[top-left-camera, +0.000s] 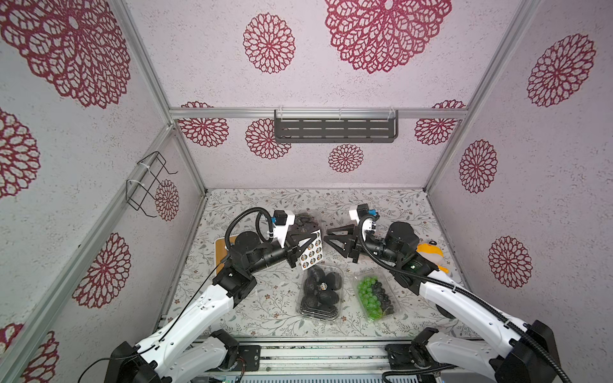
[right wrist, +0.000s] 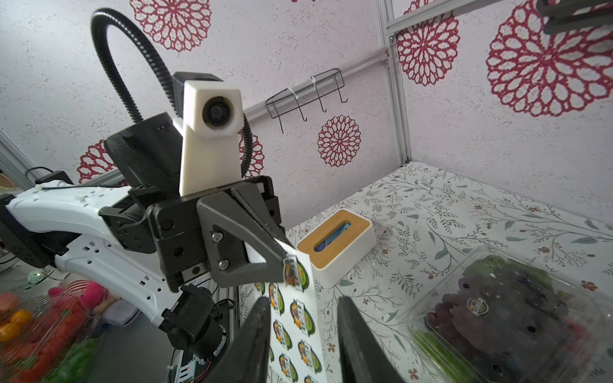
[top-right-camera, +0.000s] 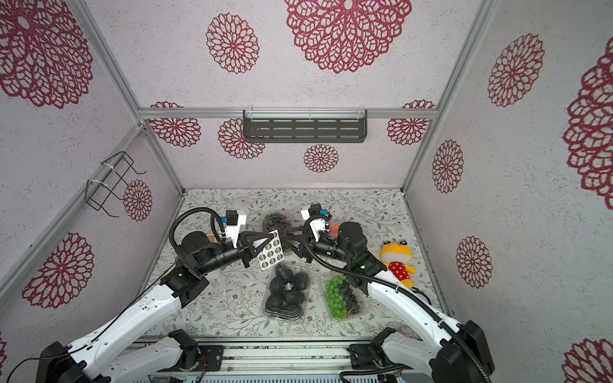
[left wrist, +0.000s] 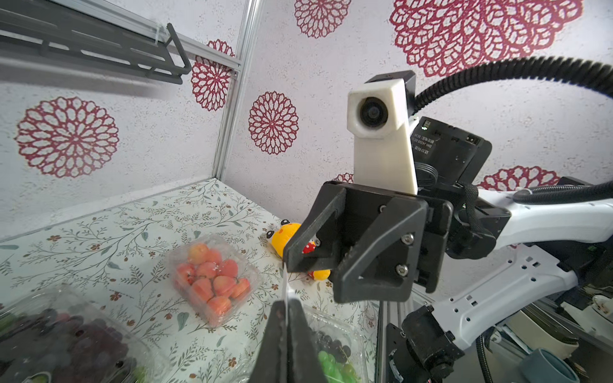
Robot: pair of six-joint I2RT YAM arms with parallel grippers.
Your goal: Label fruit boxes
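A white sheet of round fruit stickers point(top-left-camera: 311, 254) hangs from my left gripper point(top-left-camera: 309, 238), which is shut on it, above the middle of the table. Facing it from the right, my right gripper point(top-left-camera: 329, 237) stands part open, apart from the sheet, with nothing seen between its fingers. Fruit boxes sit below: dark fruit point(top-left-camera: 319, 290) at front centre, green and black grapes point(top-left-camera: 373, 296) to the right, dark red grapes point(right wrist: 485, 319) behind, and pinkish-orange fruit point(left wrist: 210, 281) at back right.
A white tissue box with wooden top point(right wrist: 344, 258) stands at the left. A yellow-red plush toy point(top-right-camera: 397, 255) lies at the right edge. A dark shelf point(top-right-camera: 304, 127) hangs on the back wall. The back of the table has free room.
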